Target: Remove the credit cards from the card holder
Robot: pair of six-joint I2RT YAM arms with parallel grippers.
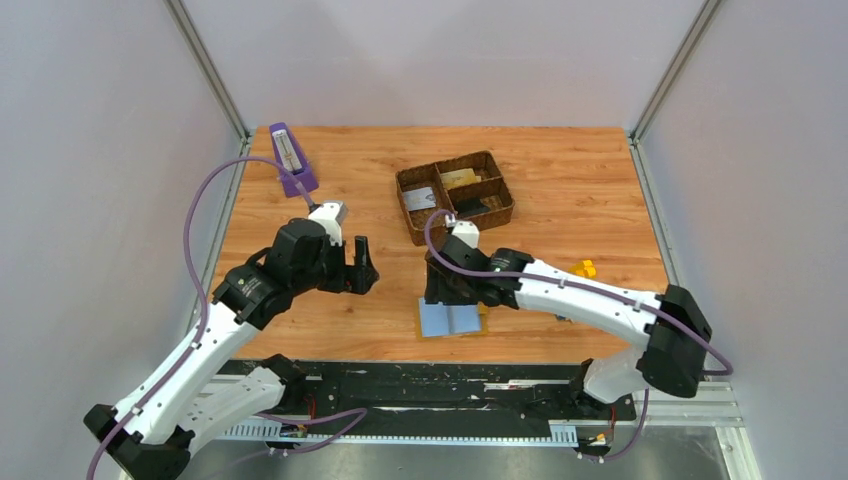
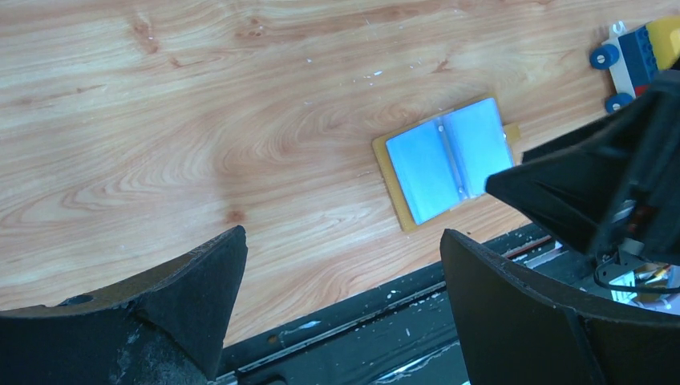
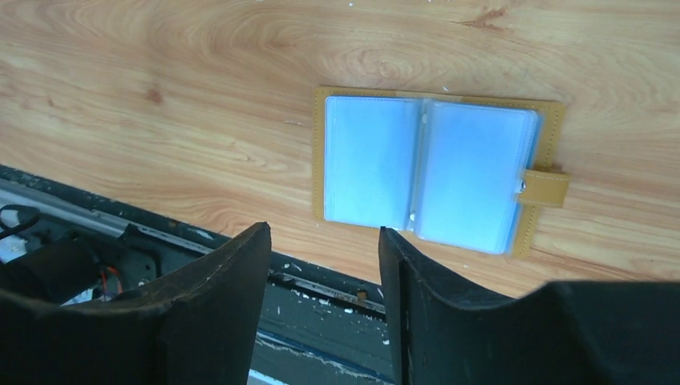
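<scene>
The card holder [image 3: 369,160] lies open and flat near the table's front edge, tan outside with blue sleeves and a snap tab on its right side. In the top view my right gripper [image 1: 437,298] is over its upper left; in the right wrist view its fingers [image 3: 240,273] stand apart above the table, nothing between them. My left gripper [image 1: 362,265] hangs open and empty to the upper left of the holder. A wicker box [image 1: 430,225] with three compartments holds a pale card [image 1: 419,199], a yellowish item [image 1: 460,177] and a dark item.
A purple stand [image 1: 300,180] is at the back left. A toy vehicle [image 2: 641,48] with yellow and blue parts sits right of the holder. The left front of the tabletop is mostly clear.
</scene>
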